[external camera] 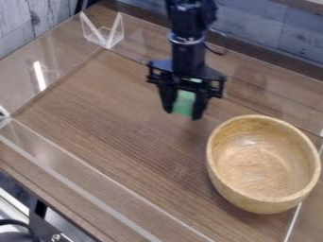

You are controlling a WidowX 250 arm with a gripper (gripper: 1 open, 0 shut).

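My black gripper [184, 102] is at the upper middle of the camera view, above the wooden surface, shut on a small green object [186, 106] that is partly hidden by the fingers and slightly blurred. A round, pale wooden bowl [260, 178] stands at the lower right, below and to the right of the gripper, apart from it.
The wooden tabletop [101, 142] is otherwise clear at the left and front. Clear plastic brackets show at the upper left and left edge. A grey plank wall runs along the back, and a black cable lies at the lower left corner.
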